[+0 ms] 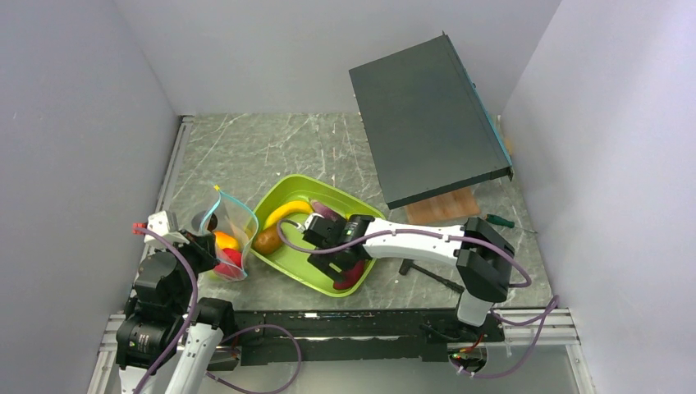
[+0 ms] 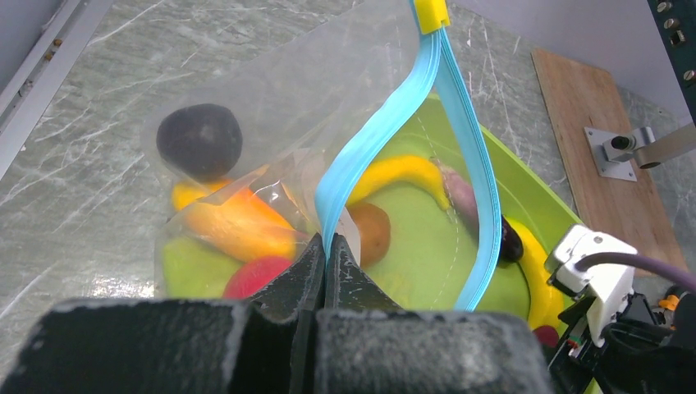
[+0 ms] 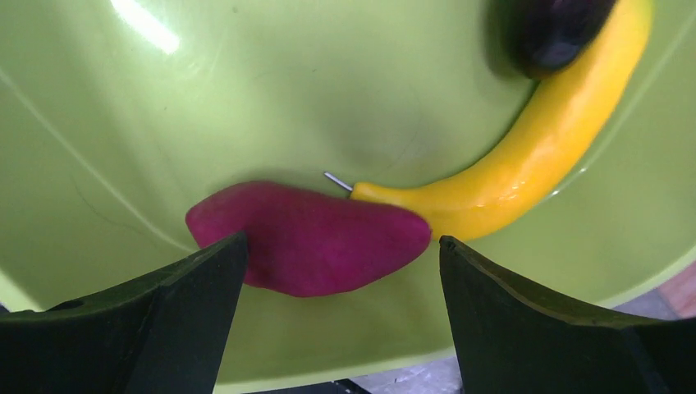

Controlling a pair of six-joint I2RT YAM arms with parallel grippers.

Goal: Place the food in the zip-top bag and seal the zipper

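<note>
The clear zip top bag (image 2: pixel 279 98) with its blue zipper strip stands at the left, its mouth spread beside the bin. My left gripper is shut on the near edge of the bag's mouth. Inside the bag are a dark round fruit (image 2: pixel 199 141), an orange item (image 2: pixel 238 223), a red item (image 2: pixel 256 276) and a green item (image 2: pixel 197 267). My right gripper stands open in the bin, its fingers on either side of a purple-red sweet potato (image 3: pixel 320 238). A yellow banana-like piece (image 3: pixel 517 176) touches the potato, and a dark eggplant (image 3: pixel 558 33) lies beyond.
The green bin (image 1: pixel 361 205) also holds another banana (image 1: pixel 289 212) and a brown fruit (image 1: pixel 267 240). A large dark panel (image 1: pixel 431 115) stands at the back right. A black hammer (image 1: pixel 435 277) lies right of the bin. Back-left counter is clear.
</note>
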